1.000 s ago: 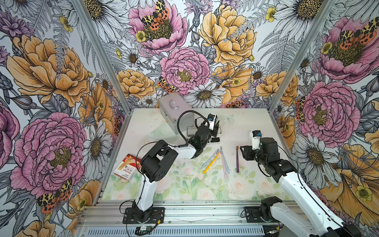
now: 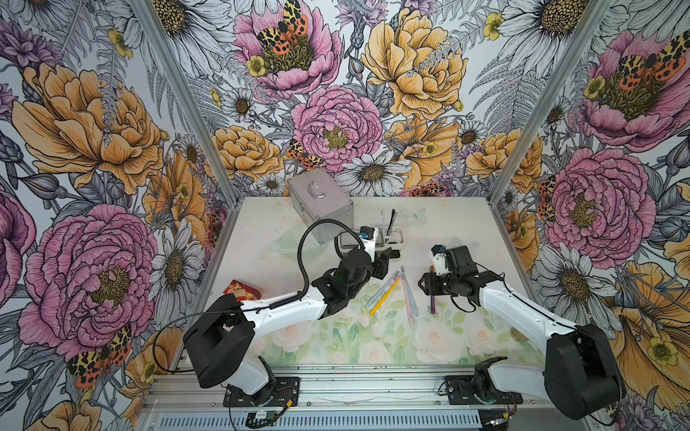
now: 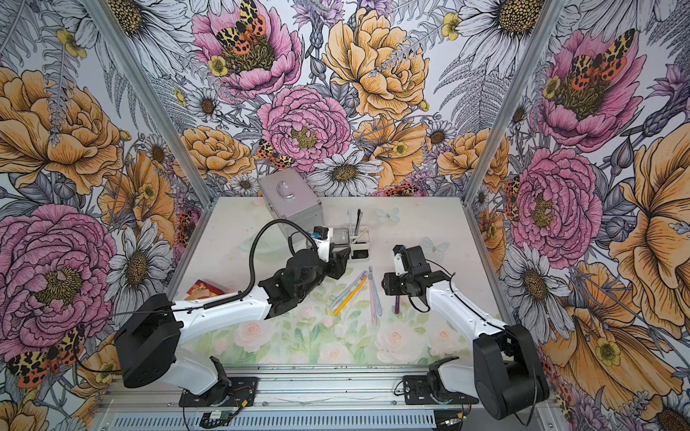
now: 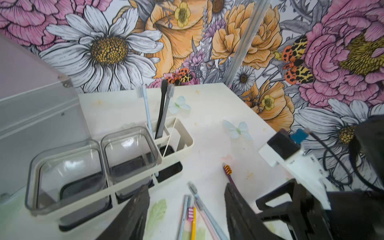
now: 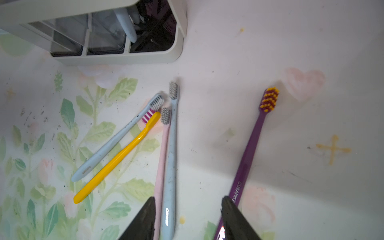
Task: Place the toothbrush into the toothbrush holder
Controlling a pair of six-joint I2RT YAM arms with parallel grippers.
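The white toothbrush holder (image 4: 176,146) with clear cups holds a few upright brushes, including a black one (image 4: 162,106). Several loose toothbrushes lie in front of it: a yellow one (image 5: 118,158), a pink one (image 5: 162,168), light blue ones (image 5: 171,168), and, apart at the right, a purple one (image 5: 252,148). My right gripper hangs open over the gap between the pink and purple brushes, holding nothing. My left gripper is open and empty beside the holder, above the loose brushes.
A grey metal box (image 2: 323,215) stands left of the holder at the back. A red packet (image 2: 237,291) lies at the left edge, partly behind my left arm. The table's back right is clear.
My right gripper has moved left over the purple toothbrush's area, its arm shifting forward. My left arm has lifted at the elbow and its wrist has come toward the front.
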